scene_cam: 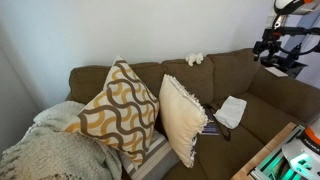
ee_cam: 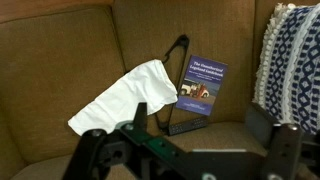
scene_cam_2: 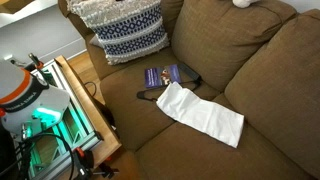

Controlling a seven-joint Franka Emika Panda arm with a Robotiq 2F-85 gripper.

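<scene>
A white cloth (ee_cam: pixel 125 100) lies spread on the brown sofa seat, and it is seen as well in the second exterior view (scene_cam_2: pixel 202 112). Beside it, a blue book (ee_cam: pixel 201 84) with a picture on its cover lies flat. A slim black object (ee_cam: pixel 188 126) rests at the book's edge, and a dark strap (ee_cam: pixel 178 45) runs between book and cloth; whether the two are joined I cannot tell. High above the seat, at the upper right of the first exterior view, my gripper (scene_cam: pixel 268 50) is open and apart from everything, holding nothing.
A patterned yellow-and-white pillow (scene_cam: pixel 118 110), a cream pillow (scene_cam: pixel 181 118) and a grey blanket (scene_cam: pixel 60 155) fill the sofa's left side. A white plush toy (scene_cam: pixel 194 59) sits on the backrest. Bare seat (scene_cam_2: pixel 165 150) surrounds the cloth except at the end where the book, strap and black object lie.
</scene>
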